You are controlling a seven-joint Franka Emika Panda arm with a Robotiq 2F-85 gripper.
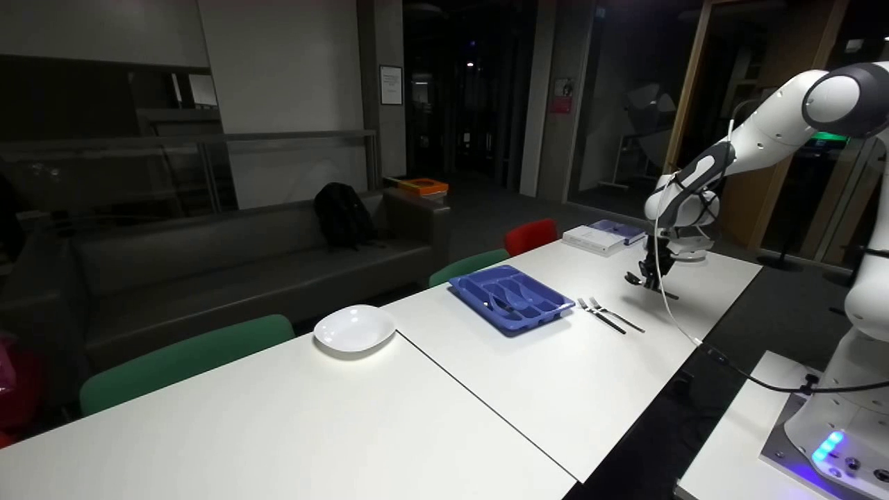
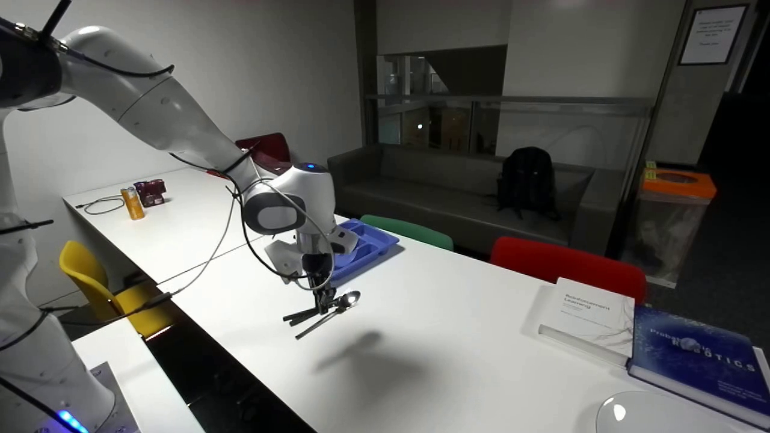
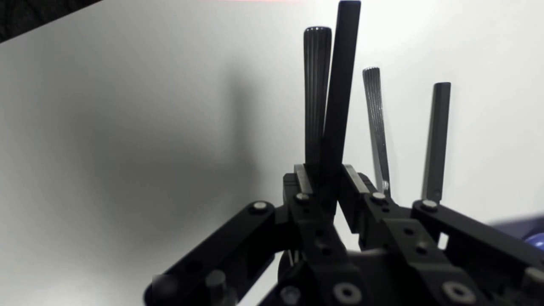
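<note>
My gripper is shut on a pair of utensils: a ribbed dark handle (image 3: 317,86) and a flat black handle (image 3: 342,76) stick out side by side. Exterior view 2 shows a spoon bowl (image 2: 350,298) on the far side of the fingers, so they look like spoons; the second bowl is hard to make out. They hang above the white table, casting a shadow. On the table lie two forks, one with a black handle (image 1: 610,323) and one with a metal handle (image 1: 626,321). Beside them sits the blue cutlery tray (image 1: 546,319), with some cutlery inside.
A white bowl (image 1: 354,329) stands left of the tray. At the table's other end are a white book (image 2: 588,317), a blue book (image 2: 700,361) and a plate (image 2: 653,415). Bare tabletop (image 2: 462,339) stretches between the held utensils and the books.
</note>
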